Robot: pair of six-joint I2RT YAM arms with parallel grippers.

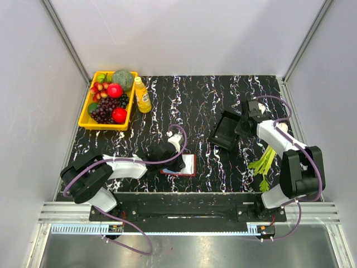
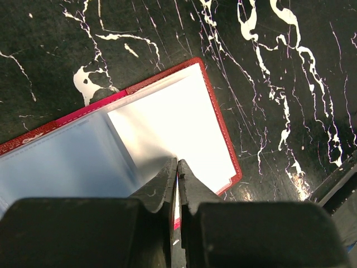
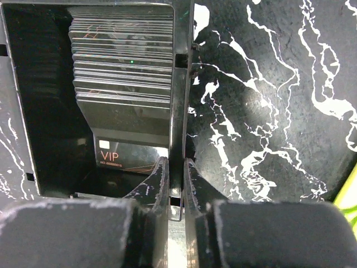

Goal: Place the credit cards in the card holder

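The open red card holder (image 2: 222,135), with a white page and blue sleeve (image 2: 61,162), lies at front centre in the top view. My left gripper is over its page, fingertips close together; whether anything is between them is unclear. A black box (image 1: 223,134) to its right holds a stack of dark cards (image 3: 122,61), the front one marked VIP. My right gripper is shut on the box's side wall.
A yellow fruit basket (image 1: 87,117) and a juice bottle (image 1: 142,97) stand at back left. Celery (image 1: 263,165) lies at the right. The back centre is clear.
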